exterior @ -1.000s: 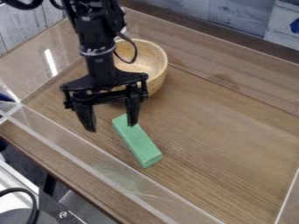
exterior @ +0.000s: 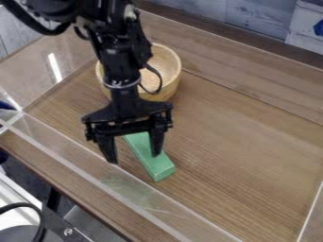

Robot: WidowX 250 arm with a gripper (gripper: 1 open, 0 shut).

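My black gripper (exterior: pixel 131 146) hangs at the centre left of the camera view, open, its two fingers pointing down with a gap between them. A green rectangular block (exterior: pixel 157 164) lies slanted on the wooden table (exterior: pixel 233 161), beneath and just right of the gripper. The gripper's right finger is in front of the block's upper end; whether it touches the block I cannot tell.
A beige round bowl (exterior: pixel 163 66) sits behind the arm, partly hidden by it. A white object (exterior: pixel 305 24) stands at the top right corner. The right side of the table is clear. A dark cable runs at the lower left.
The gripper has moved a little lower and toward the right, over the green block's upper end. The block looks to be lying where it was.
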